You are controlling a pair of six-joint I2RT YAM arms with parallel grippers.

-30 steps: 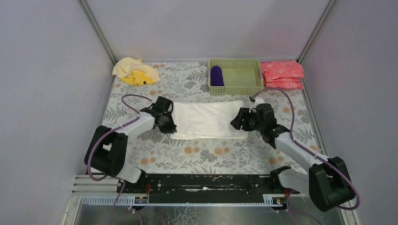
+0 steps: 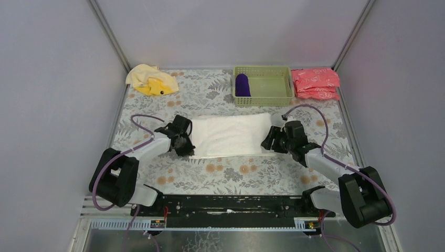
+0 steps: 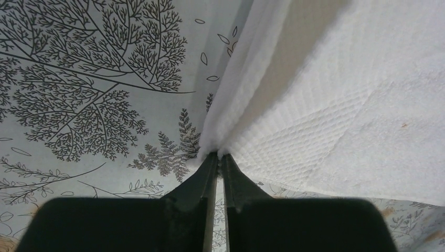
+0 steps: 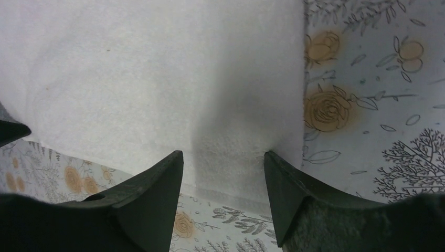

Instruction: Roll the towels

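A white towel (image 2: 230, 135) lies spread in a wide, folded rectangle at the middle of the table. My left gripper is shut, its tips touching the towel's front left corner. There the left edge stands up in a soft ridge (image 3: 252, 89); whether any cloth is pinched between the tips cannot be made out. Over the towel's front right part stands my right gripper, open, with its fingers (image 4: 167, 184) well apart and the towel's surface and front edge showing between them.
Behind the towel is a green basket (image 2: 270, 101) holding a purple roll (image 2: 242, 85). A red folded cloth (image 2: 316, 84) lies at the back right, a yellow cloth (image 2: 152, 80) at the back left. Patterned tabletop (image 2: 231, 176) is clear in front.
My left gripper has come forward along the towel's left edge to the front corner. The right gripper has shifted slightly forward and right. The towel has barely moved.
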